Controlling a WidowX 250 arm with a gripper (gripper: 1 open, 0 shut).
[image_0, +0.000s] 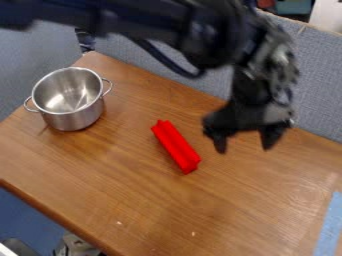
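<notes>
A black robot arm reaches in from the top, with its gripper (245, 136) hanging open over the wooden table at the right of centre, nothing seen between its fingers. A red oblong bar (177, 146) lies on the table left of the gripper, apart from it. A steel two-handled pot (68, 97) stands at the left.
The wooden table (134, 210) has free room at the front. A grey padded wall runs behind. A light blue strip (327, 225) lies at the right edge.
</notes>
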